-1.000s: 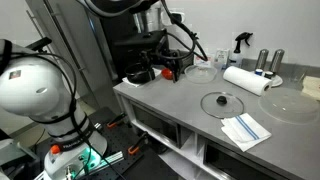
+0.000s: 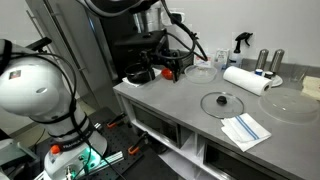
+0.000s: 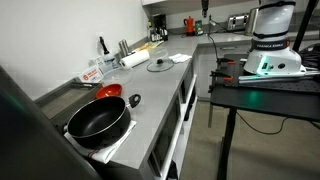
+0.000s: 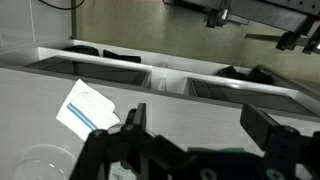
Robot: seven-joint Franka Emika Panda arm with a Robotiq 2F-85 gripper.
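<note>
My gripper is open and empty, seen at the bottom of the wrist view above the counter's front part. In the first exterior view the arm reaches in from the left. On the counter lie a glass lid with a dark knob and, nearer the front edge, a folded white cloth with blue stripes. A black pan rests on a white cloth at the near end in the second exterior view. Beside it is a red bowl, and behind that a clear bowl.
Along the back of the counter are a paper towel roll, bottles and a spray bottle. A clear round lid lies at the right. Open shelves sit below the counter. The counter's middle is bare.
</note>
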